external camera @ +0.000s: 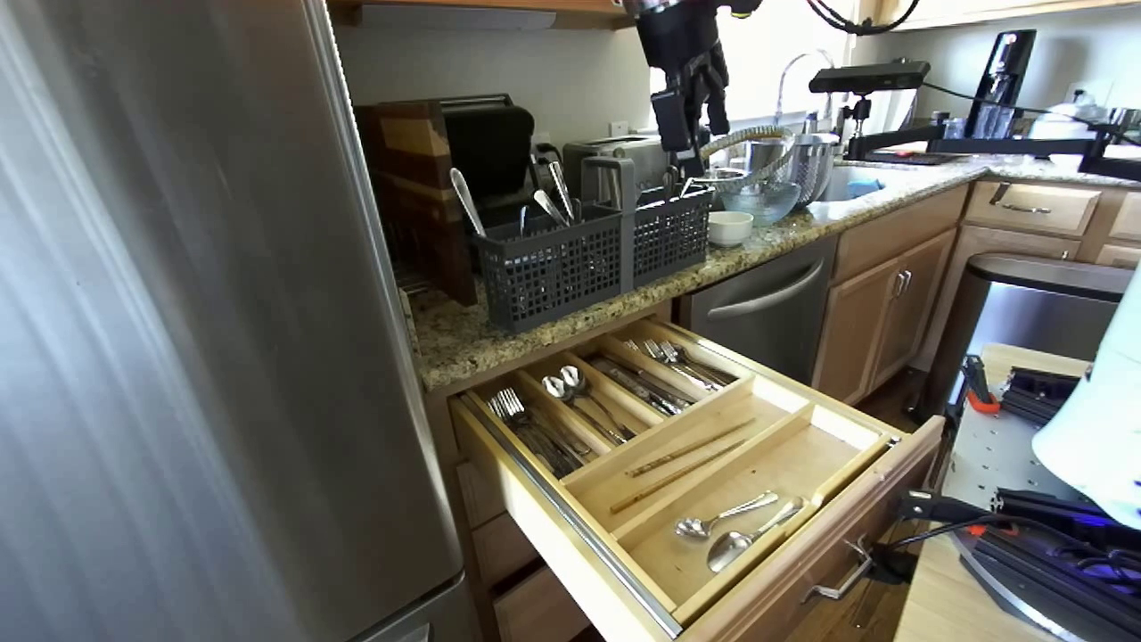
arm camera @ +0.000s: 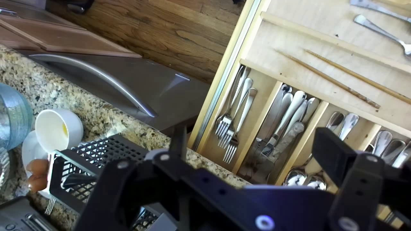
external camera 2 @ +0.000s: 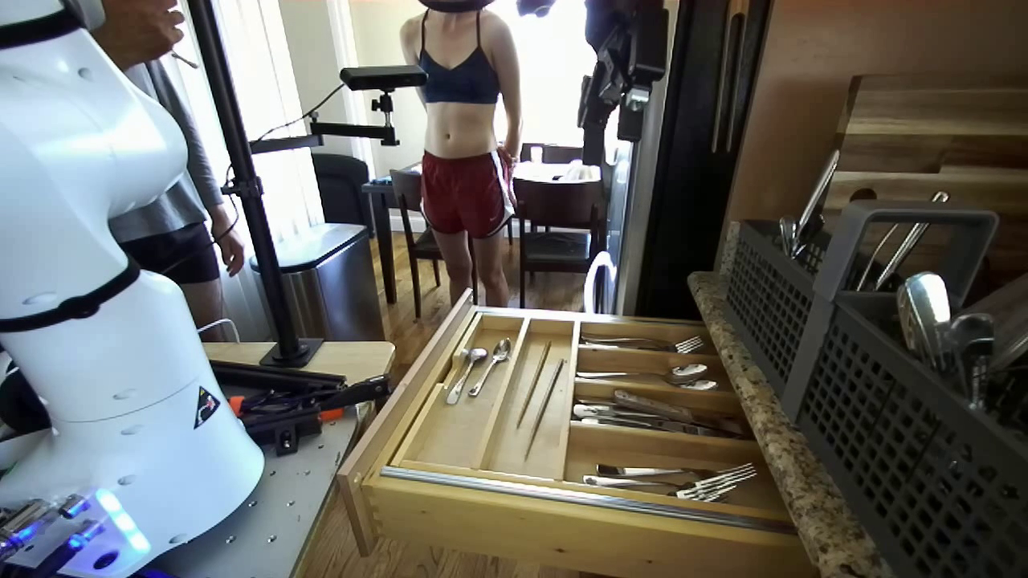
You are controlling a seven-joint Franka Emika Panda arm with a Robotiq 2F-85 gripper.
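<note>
My gripper is open with nothing between its fingers. In exterior view 1 it hangs in the air above the right part of the grey cutlery basket [external camera: 551, 273], which stands on the granite counter with silverware handles sticking up. The wooden drawer [external camera 2: 597, 510] is pulled out. Forks [external camera: 519, 417], spoons [external camera: 583, 396], knives [arm camera: 287, 119] and more forks [arm camera: 233, 127] lie in its narrow compartments. Two chopsticks [external camera 2: 540, 395] rest in a long middle slot, and two spoons [external camera: 738, 535] lie in the front one.
On the counter beside the basket are a white bowl [external camera: 730, 226] and a glass bowl [external camera: 765, 200]; a toaster [external camera: 599, 160] stands behind. A cutting board [external camera: 428, 182] leans at the left. The steel fridge [external camera: 214, 321] flanks the drawer. Two people stand in the background.
</note>
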